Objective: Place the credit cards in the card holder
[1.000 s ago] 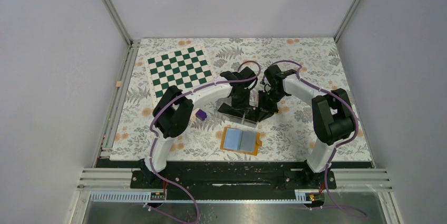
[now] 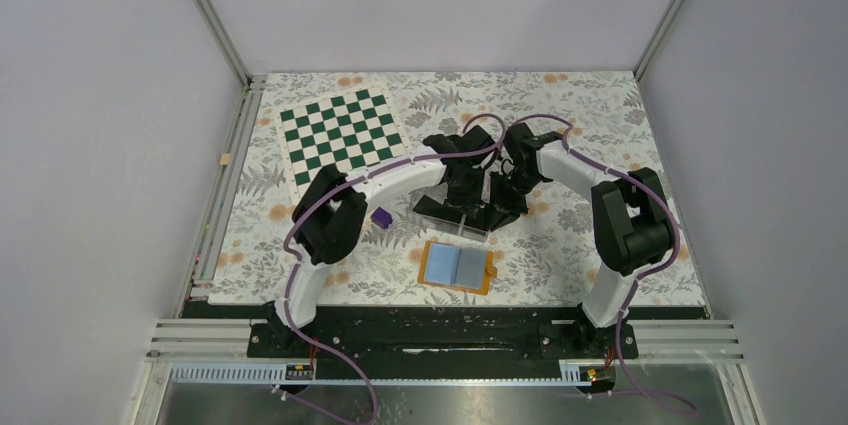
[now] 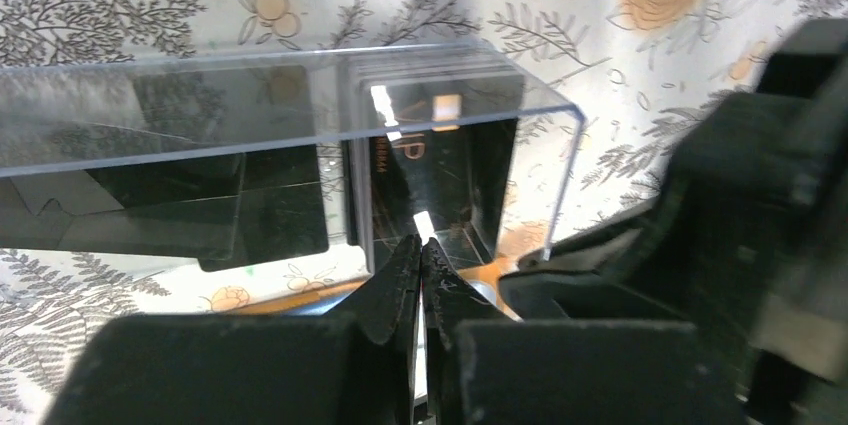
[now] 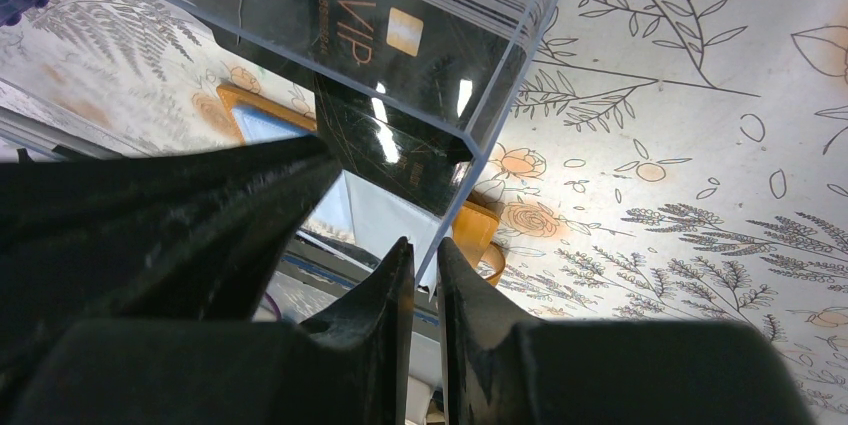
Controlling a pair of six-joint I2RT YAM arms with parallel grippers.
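Note:
A clear card holder with two compartments stands mid-table, black cards in both. In the left wrist view, a gold-lettered black card sits in one compartment, and other black cards fill the one beside it. My left gripper is shut with nothing seen between its fingers, its tips at that lettered card's compartment. In the right wrist view, my right gripper is shut on the holder's clear corner edge. A VIP card shows through the plastic there. The exact depth of the left fingertips is hard to judge.
An orange-framed tray with blue and grey panels lies in front of the holder. A purple block is at its left, a green checkerboard behind left. Both arms stand close together over the holder. The right side of the table is clear.
My left gripper has shifted slightly to the right over the holder. The right arm and the holder look unmoved.

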